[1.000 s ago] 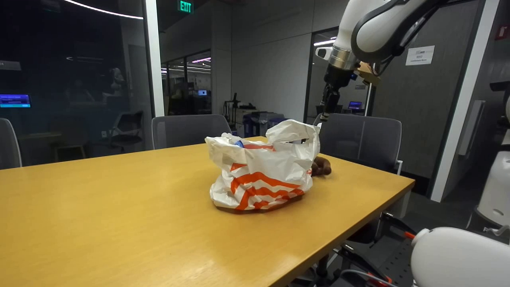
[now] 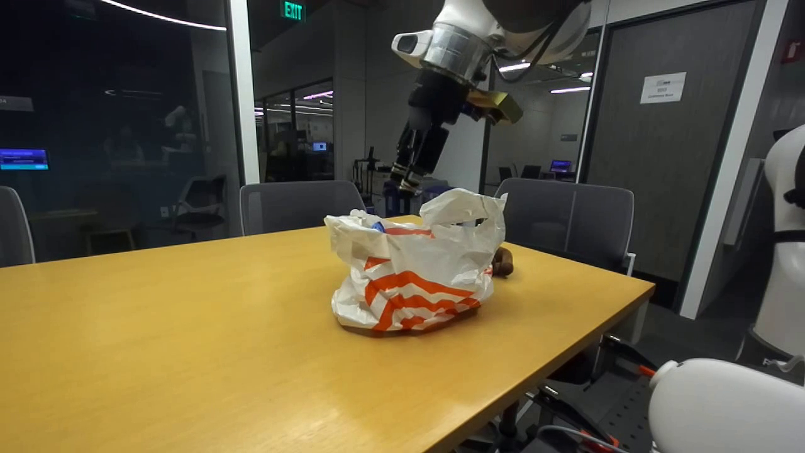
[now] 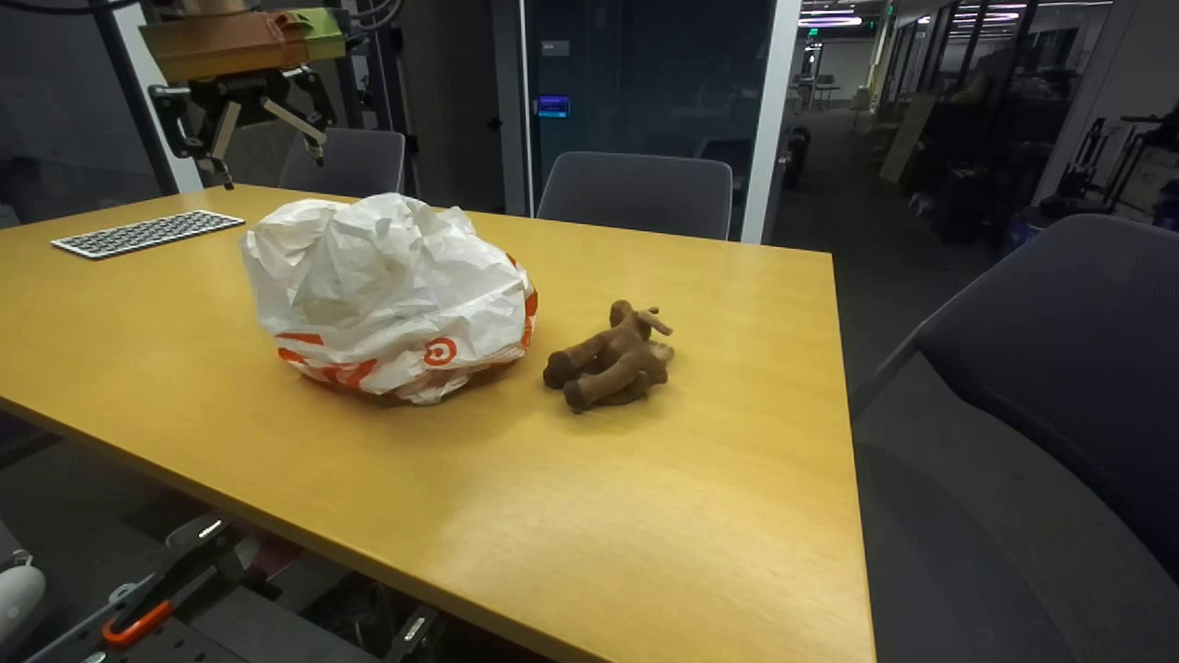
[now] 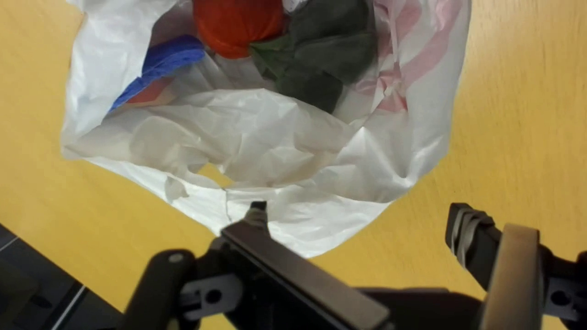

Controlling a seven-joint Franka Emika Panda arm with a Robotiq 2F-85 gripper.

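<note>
A white plastic bag with red markings (image 2: 422, 280) stands on the table, its mouth facing up. Inside it, the wrist view shows an orange-red rounded thing (image 4: 239, 24), dark green leaf-like pieces (image 4: 335, 52) and a blue edge of something (image 4: 165, 60). My gripper is open above the table by the bag, its fingers wide apart with nothing held. One finger appears over the bag's near rim in that view, the other over bare wood. A brown plush toy (image 3: 613, 359) lies beside the bag, mostly hidden behind it in exterior view 1.
A black-and-white keyboard (image 3: 149, 233) lies on the table on the bag's far side from the toy. Chairs (image 3: 636, 193) surround the table (image 3: 729, 497). Wide stretches of the tabletop are bare.
In exterior view 1 my arm has swung left, from beyond the bag's right side to above and behind it. The bag stays put; slightly less of the brown toy shows beside it.
</note>
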